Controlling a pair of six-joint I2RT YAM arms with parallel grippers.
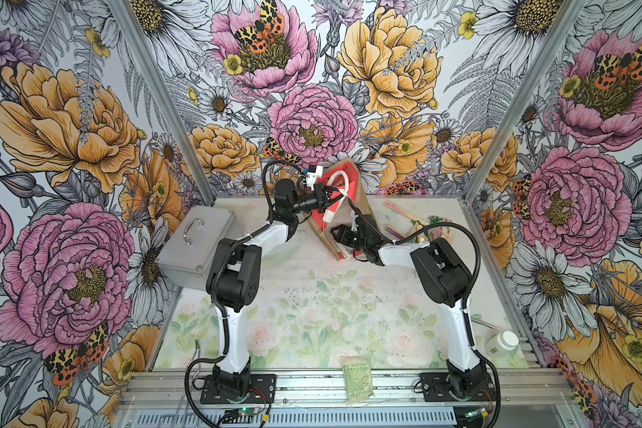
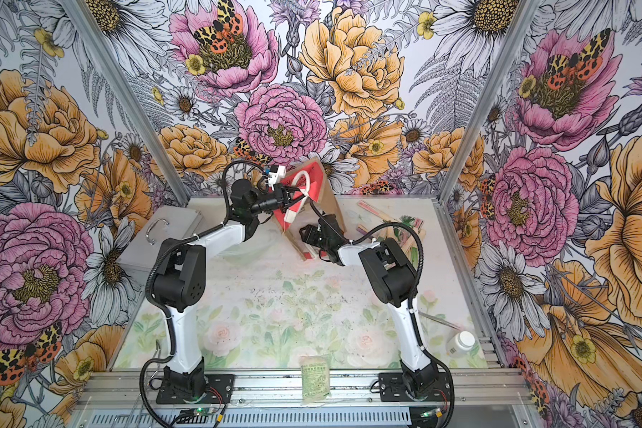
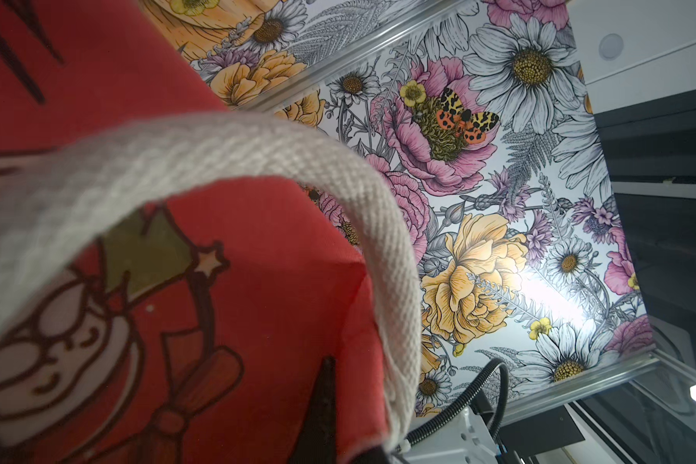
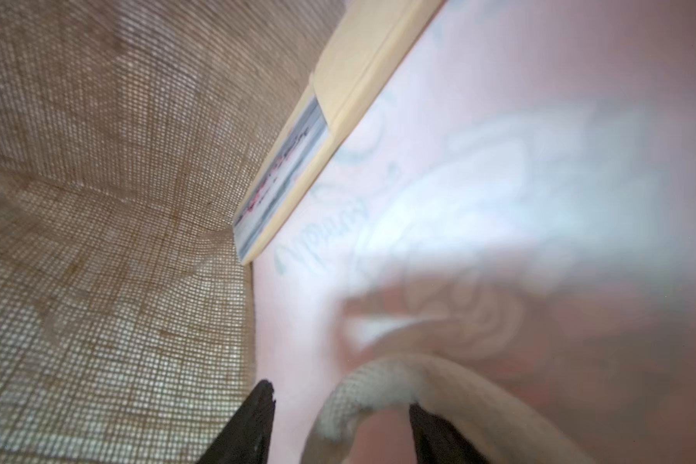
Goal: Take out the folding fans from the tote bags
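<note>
The red-and-brown tote bag (image 1: 361,197) stands tilted at the back centre, its red printed side (image 3: 278,309) filling much of the left wrist view. My left gripper (image 1: 333,196) is shut at the bag's upper edge, with red fabric beside its one visible finger (image 3: 321,421); a white strap (image 3: 390,263) loops past. Inside the bag, in the right wrist view, a pale wooden folding fan (image 4: 348,96) leans where burlap meets the pinkish printed panel. My right gripper is at the bag's mouth, fingers apart, with a strap (image 4: 417,375) curving across between them; it is not around the fan.
Several folding fans (image 1: 406,212) lie on the table to the right of the bag, partly behind the right arm. A grey metal box (image 1: 196,242) stands at left, a white bottle (image 1: 503,343) at right. The table's front half (image 1: 328,314) is mostly clear, with a small green packet at its front edge near the centre.
</note>
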